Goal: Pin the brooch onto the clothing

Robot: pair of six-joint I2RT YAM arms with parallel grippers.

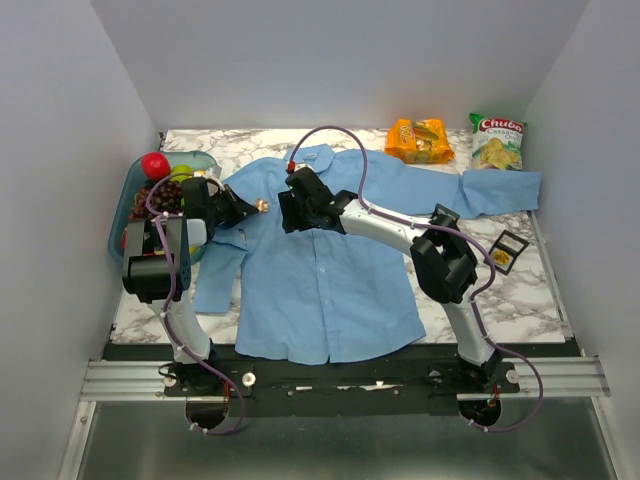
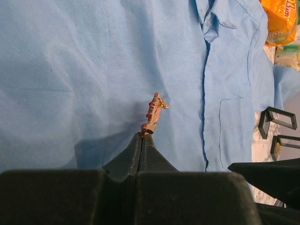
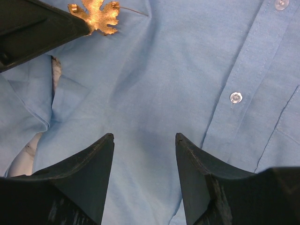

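A gold, leaf-shaped brooch (image 3: pixel 101 18) stands out from the tip of my left gripper (image 1: pixel 248 209), which is shut on its edge. In the left wrist view the brooch (image 2: pixel 153 112) shows edge-on, over the blue shirt (image 2: pixel 131 56). Its thin pin (image 3: pixel 133 10) points right in the right wrist view and ends at a small fold in the cloth; whether it goes through cannot be told. Just right of the brooch, over the shirt's chest, my right gripper is open, with only cloth showing beyond its gap.
At the left, a green basket (image 1: pixel 128 197) of fruit stands beside the left arm. An orange snack bag (image 1: pixel 419 141) and a chip bag (image 1: pixel 497 143) lie at the back right. A small black-framed item (image 1: pixel 507 251) lies on the marble tabletop (image 1: pixel 480 290).
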